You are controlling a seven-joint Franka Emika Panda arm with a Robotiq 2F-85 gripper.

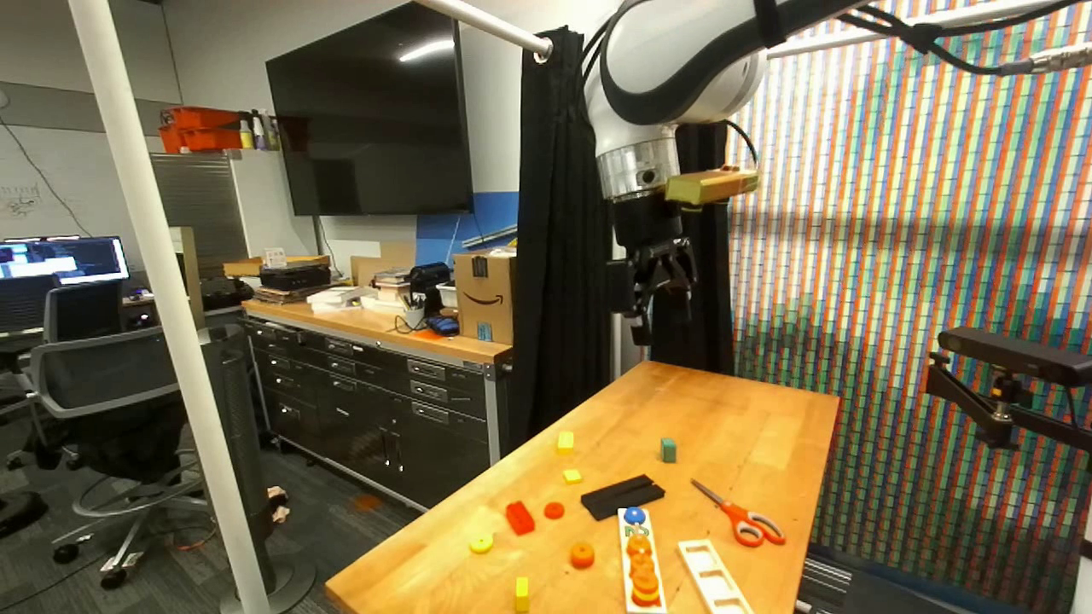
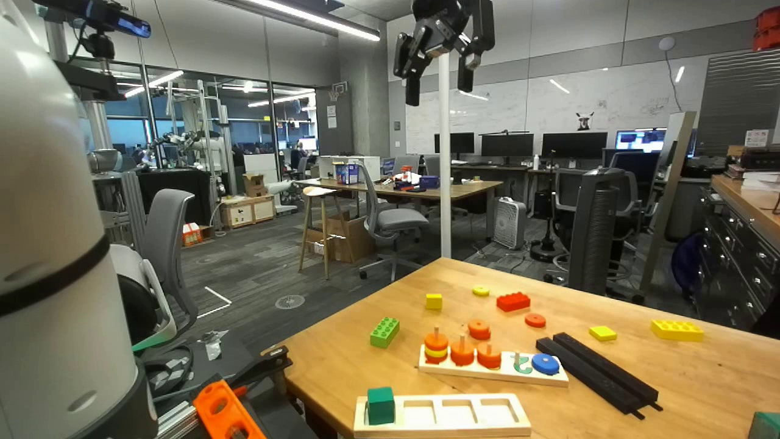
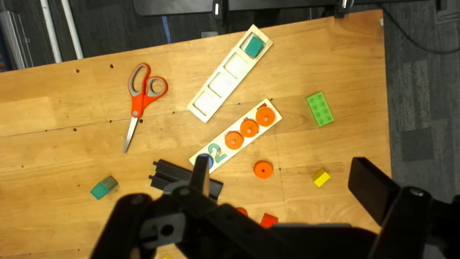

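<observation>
High above the table, my gripper (image 2: 440, 79) hangs open and empty, its fingers spread wide. A cream wooden tray (image 3: 222, 81) with square recesses has a green cube (image 3: 254, 46) in its end recess. Beside it lies a peg board (image 3: 272, 113) carrying orange rings (image 3: 233, 140), a blue ring (image 2: 545, 363) and a bare "2" spot. One orange ring (image 3: 263, 169) lies loose on the wood. A second green block (image 3: 104, 187) rests apart, past the black track pieces (image 2: 599, 374). My left finger partly hides the track and blue ring in the wrist view.
Orange-handled scissors (image 3: 140, 97) lie on the table (image 3: 51, 159). Scattered around are a light green brick (image 3: 320, 108), a yellow block (image 3: 320, 177), a red brick (image 2: 513, 301) and a yellow brick (image 2: 677, 330). The table's far end in exterior view 1 is clear.
</observation>
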